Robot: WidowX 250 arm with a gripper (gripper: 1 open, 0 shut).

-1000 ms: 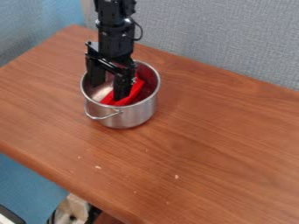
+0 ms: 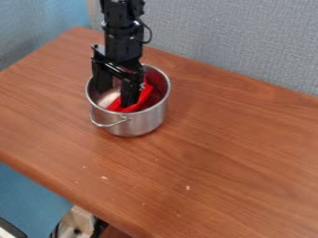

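Observation:
A steel pot (image 2: 144, 121) with a wire handle stands toward the back left of the wooden table. Inside it lie a red object (image 2: 145, 95) and something pale, both partly hidden by my black gripper (image 2: 117, 89), which reaches down into the pot from above. Its fingertips are among the contents and hard to make out; whether anything is between them is not clear.
The table (image 2: 224, 167) is clear to the right and in front of the pot. A grey textured wall (image 2: 236, 37) runs along the back. At the lower left, beyond the table's edge, some equipment shows against a blue surface.

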